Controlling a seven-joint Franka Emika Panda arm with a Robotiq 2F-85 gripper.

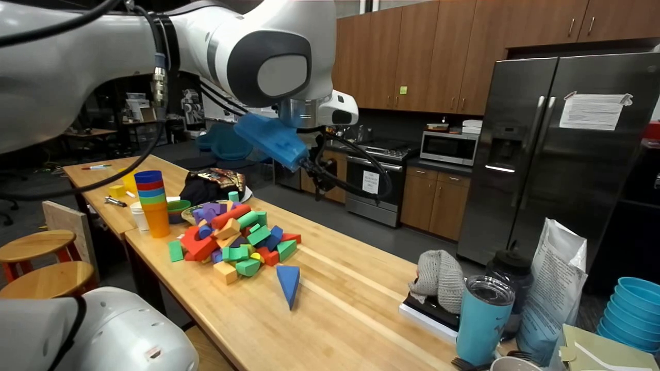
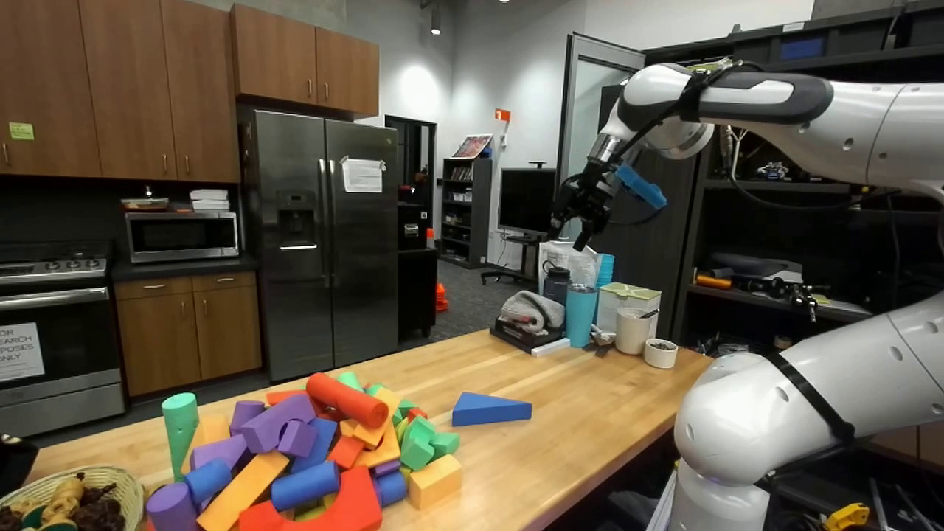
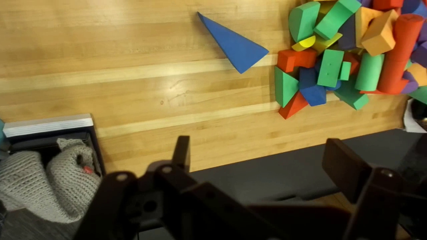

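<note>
A blue triangular block (image 3: 236,44) lies flat on the wooden table, apart from the big heap of coloured blocks (image 3: 330,68). In exterior view 1 the blue triangle (image 1: 288,285) sits just in front of that heap's right end. My gripper is open, its fingers wide apart, and nothing shows between them. It hangs high above the table, as exterior view 2 shows my gripper (image 2: 568,237) well clear of every block. The wrist view looks down past the table's edge between the fingers.
A grey knitted cloth (image 1: 440,279) rests on a dark box, near a blue tumbler (image 1: 485,318) and a white bag (image 1: 552,287). Stacked cups (image 1: 157,210) stand beyond the heap. The table's middle (image 2: 566,442) is bare.
</note>
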